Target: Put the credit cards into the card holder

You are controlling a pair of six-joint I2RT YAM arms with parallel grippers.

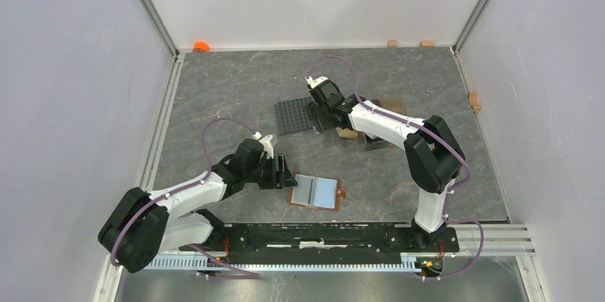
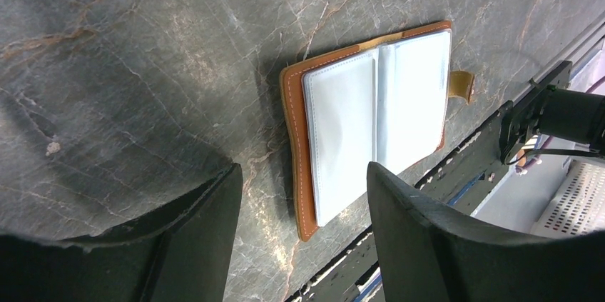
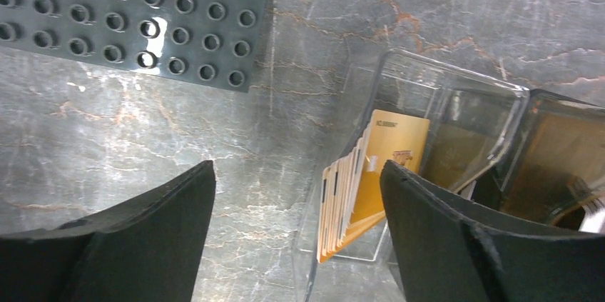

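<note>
The card holder (image 2: 342,131) lies opened out on the table, a brown leather cover with pale clear sleeves inside; from above, the holder (image 1: 314,192) is near the front edge. Just left of it my left gripper stands open, nothing between its fingers. In the right wrist view a stack of yellow-orange cards (image 3: 342,195) leans against the side of a clear box (image 3: 449,77). My right gripper is open above that box's left wall, empty; its right finger (image 3: 428,209) covers part of the cards and box.
A dark studded plate (image 3: 143,16) lies left of the clear box. Beside that box is a second dark clear container (image 3: 560,152). Open table lies between the box and the card holder. An orange object (image 1: 201,46) sits at the back left.
</note>
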